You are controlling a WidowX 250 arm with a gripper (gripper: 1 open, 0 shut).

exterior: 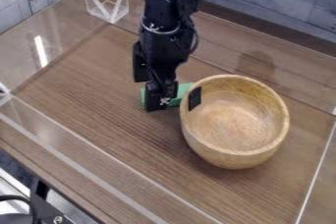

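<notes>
My black gripper (165,86) hangs open over a green object (149,98), which lies on the wooden table just left of a tan bowl (234,149). The gripper's lower parts overlap the green object in view, so most of that object is hidden; whether they touch I cannot tell.
The wooden table (92,120) is clear to the left and in front. A low wall runs along the back. Clear plastic pieces stand at the left and back-left edges, and a dark cable shows at the lower left corner.
</notes>
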